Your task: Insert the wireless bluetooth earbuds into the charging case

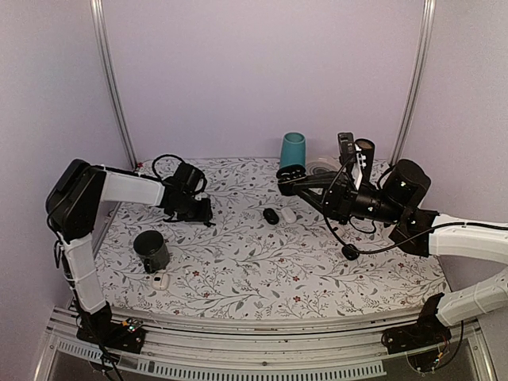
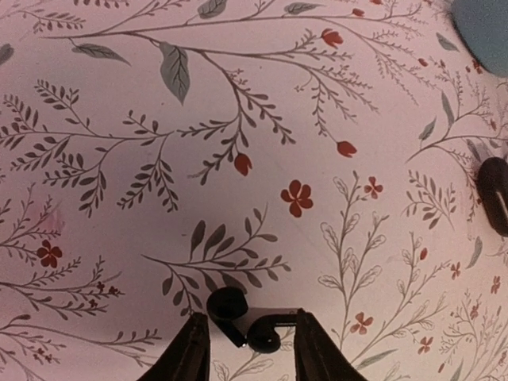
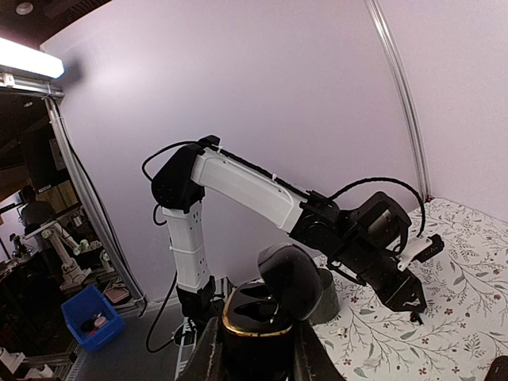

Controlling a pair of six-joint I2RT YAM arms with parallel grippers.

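Note:
Two small black earbuds [image 2: 263, 335] lie close together on the floral tabletop, seen in the left wrist view. My left gripper is partly open just over them, a finger on each side; whether it touches them cannot be told. From above, this gripper [image 1: 206, 216] hides most of the earbuds. The black charging case [image 3: 255, 305], with a gold line along its edge and its lid raised, is held up off the table. Its lower part sits in my right gripper, shut on it; the case [image 1: 290, 176] also shows in the top view.
A teal cup [image 1: 293, 151] stands at the back. Mid-table lie a black oval object [image 1: 271, 215] and a white one [image 1: 289, 215]. A dark mug [image 1: 152, 252] and a small white object [image 1: 160, 281] are front left. The front middle is clear.

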